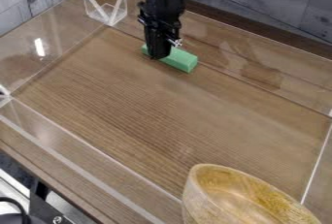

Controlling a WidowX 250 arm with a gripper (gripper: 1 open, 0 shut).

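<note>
My gripper [161, 48] points down at the upper middle of the wooden table, over the left part of a green block [180, 60]. Its dark body hides part of the block, and I cannot make out from this view whether anything is between its fingers.
A large yellow bowl [242, 202] sits at the bottom right. Clear plastic brackets stand at the upper left and left edge. The middle and right of the wooden table [155, 121] are otherwise clear, with a grey wall behind.
</note>
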